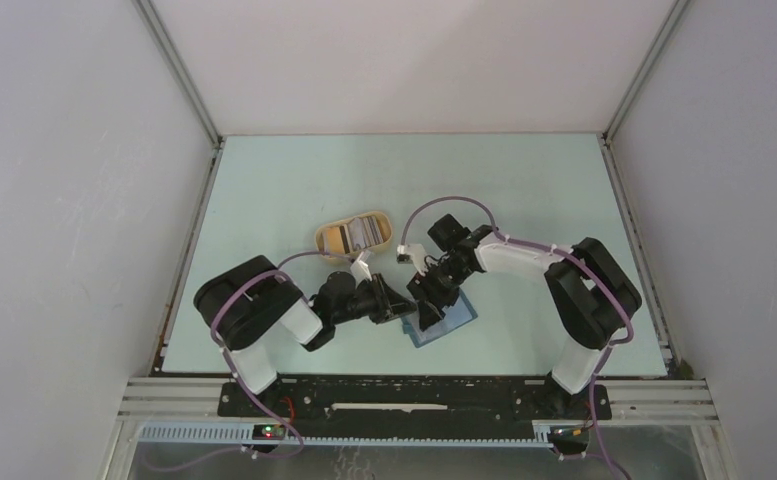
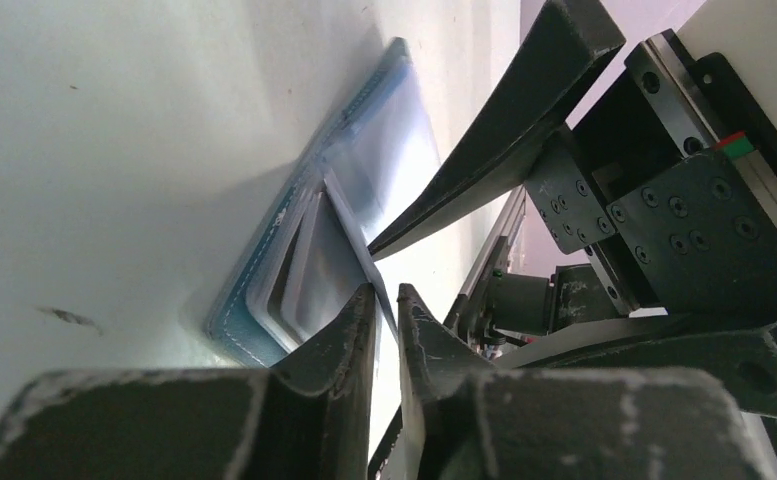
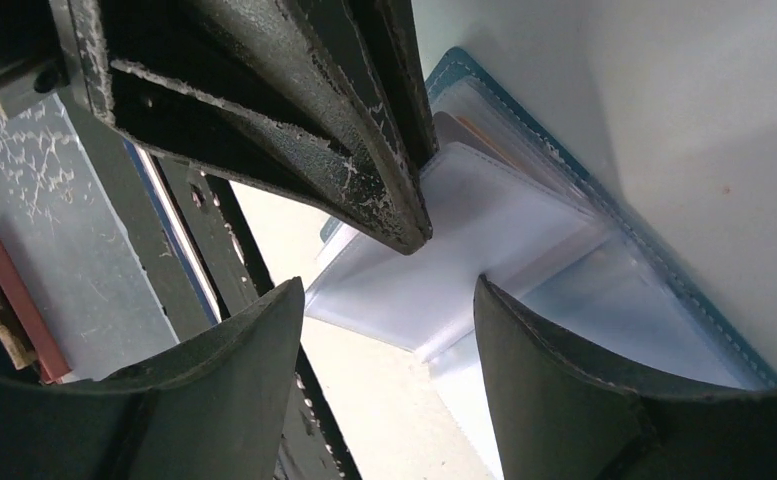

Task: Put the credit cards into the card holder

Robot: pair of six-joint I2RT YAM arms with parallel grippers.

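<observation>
The blue card holder [image 1: 456, 322] lies open on the table, with clear sleeves [image 3: 484, 225] showing in both wrist views. One sleeve page [image 2: 349, 215] stands raised, and its edge runs between the close-set fingertips of my left gripper. Whether they press on it I cannot tell. My right gripper is open over the holder, its fingers apart and nothing seen gripped. In the left wrist view, one right finger [image 2: 494, 150] reaches to the raised page's edge. Several cards [image 1: 354, 236] stand in a tan tray behind the holder.
The tan tray [image 1: 320, 243] sits just beyond my left arm. Both grippers crowd together over the holder, with little room between them. Bare table [image 1: 524, 180] stretches across the back and right.
</observation>
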